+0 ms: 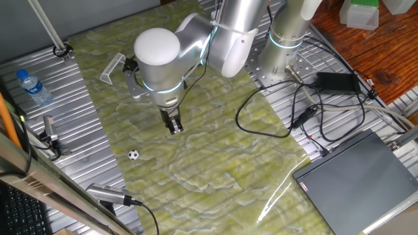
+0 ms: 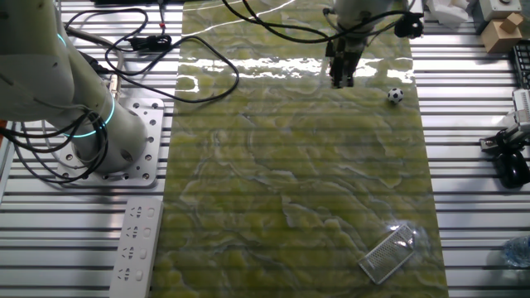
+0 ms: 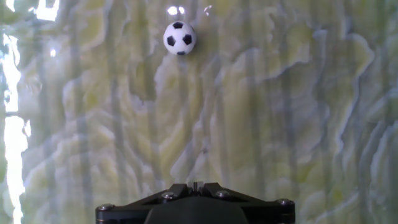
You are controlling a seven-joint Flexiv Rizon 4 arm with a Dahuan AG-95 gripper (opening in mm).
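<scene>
A small black-and-white soccer ball (image 1: pixel 133 155) rests on the green marbled mat, near its left edge in exterior view 1. The wrist view has the ball (image 3: pixel 180 38) near the top, well ahead of the fingertips. My gripper (image 1: pixel 176 130) hangs above the mat, to the right of the ball and apart from it. In exterior view 2 the gripper (image 2: pixel 341 81) appears left of the ball (image 2: pixel 395 95). Its fingers come together at the bottom of the wrist view, and nothing shows between them.
A clear-and-white grater-like piece (image 2: pixel 387 254) lies on the mat. Beside the mat are a water bottle (image 1: pixel 34 87), a camera (image 1: pixel 108 194) with a cable, a laptop (image 1: pixel 356 186) and looped black cables. The mat's middle is clear.
</scene>
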